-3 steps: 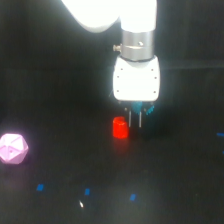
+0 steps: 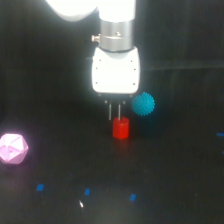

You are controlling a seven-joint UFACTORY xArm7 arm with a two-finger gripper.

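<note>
Two thin fingers [image 2: 110, 112] hang below the white hand of my gripper [image 2: 115, 115], apart from each other with a dark gap between them. The gripper is open and nothing shows in that gap. A small red object [image 2: 121, 129] stands on the dark surface just below the fingers and slightly right of their middle. The right finger's tip overlaps its top edge in the picture; I cannot tell whether they touch. To the right of the fingers sits a teal, spiky ball [image 2: 143, 104]. A pink faceted object [image 2: 13, 148] lies at the far left.
Small blue marks [image 2: 87, 191] dot the lower part of the dark surface, along with a short white mark [image 2: 81, 204]. Another blue mark [image 2: 220, 134] is at the right edge. Wide areas to the left and right of the red object are bare.
My gripper has moved left and slightly up. The teal ball, earlier mostly hidden behind the fingers and hand, now shows clear. The red and pink objects look unmoved.
</note>
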